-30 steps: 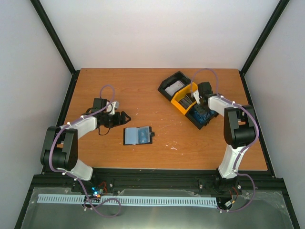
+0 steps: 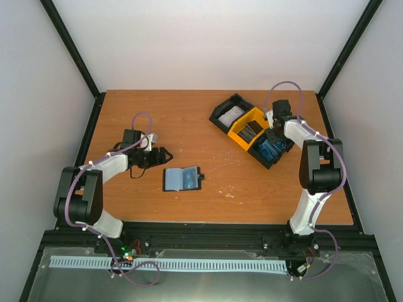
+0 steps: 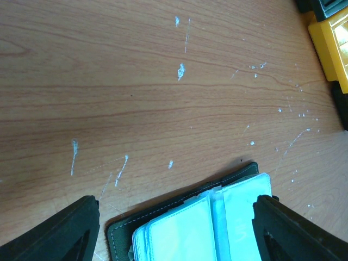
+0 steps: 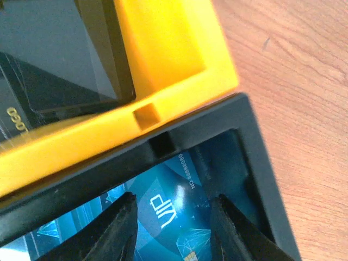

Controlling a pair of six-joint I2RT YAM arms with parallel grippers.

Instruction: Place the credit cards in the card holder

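The card holder point(image 2: 182, 178) lies open on the table below my left gripper point(image 2: 167, 155), showing light blue sleeves; in the left wrist view it point(image 3: 179, 234) sits between the open fingers. My right gripper point(image 2: 272, 132) is over the dark bin point(image 2: 271, 151) at the lower right of the bin row. In the right wrist view its fingers point(image 4: 117, 234) are apart over blue cards point(image 4: 163, 206), with nothing seen held between them. The yellow bin point(image 4: 168, 54) beside it holds dark cards point(image 4: 65, 65).
A black bin point(image 2: 230, 113) with white cards forms the upper left end of the row. The front of the wooden table point(image 2: 239, 195) between the card holder and my right arm is clear apart from small white scuffs.
My right gripper has moved right, from near the yellow bin to over the bin of blue cards, and the arm has risen or turned slightly. The left arm has not moved.
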